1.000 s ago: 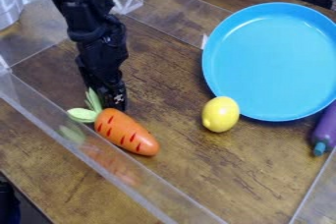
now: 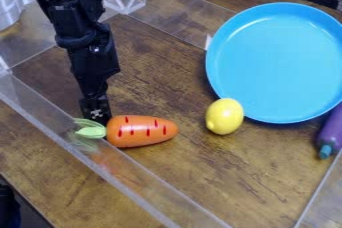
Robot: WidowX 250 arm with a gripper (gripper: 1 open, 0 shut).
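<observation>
A black robot gripper point(image 2: 96, 106) reaches down at the left, its tips low beside the leafy top of an orange toy carrot point(image 2: 140, 130). The carrot lies on the wooden floor with its green leaves toward the gripper. Whether anything is between the fingers, and how far apart they stand, is hard to make out.
A blue plate point(image 2: 271, 62) fills the upper right. A yellow lemon point(image 2: 225, 116) lies below it, and a purple eggplant point(image 2: 335, 132) at the right edge. Clear plastic walls border the wooden area. The middle floor is mostly bare.
The gripper has moved left from beside the carrot's leaves, and the carrot has swung from slanting to nearly level, shifting slightly right.
</observation>
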